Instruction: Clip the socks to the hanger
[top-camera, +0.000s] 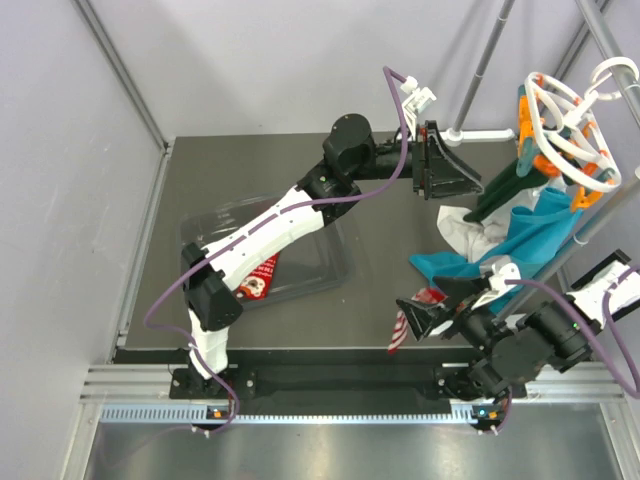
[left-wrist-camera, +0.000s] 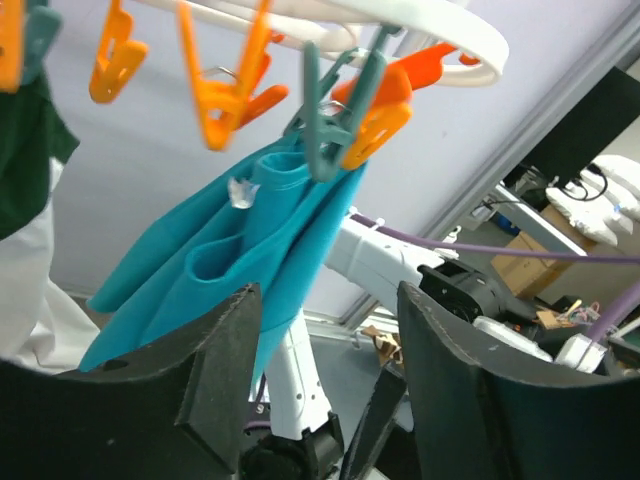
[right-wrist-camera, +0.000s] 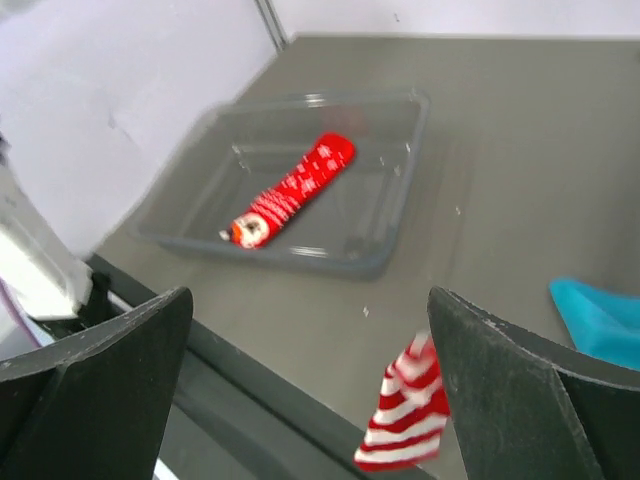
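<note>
The white round hanger (top-camera: 540, 120) with orange and teal clips (left-wrist-camera: 222, 100) holds dark green and blue (left-wrist-camera: 220, 260) socks at the right. My left gripper (top-camera: 445, 170) is beside it, part open, nothing visible between its fingers in its wrist view. A red-and-white striped sock (right-wrist-camera: 400, 410) is low beneath my right gripper (top-camera: 430, 305), whose fingers stand open in its wrist view; whether it touches them I cannot tell. Another red sock (right-wrist-camera: 295, 190) lies in the grey bin.
The plastic bin (right-wrist-camera: 390, 220) stands left on the grey board (top-camera: 220, 170). Metal rack poles (top-camera: 480, 60) surround the hanger. The board's middle is clear.
</note>
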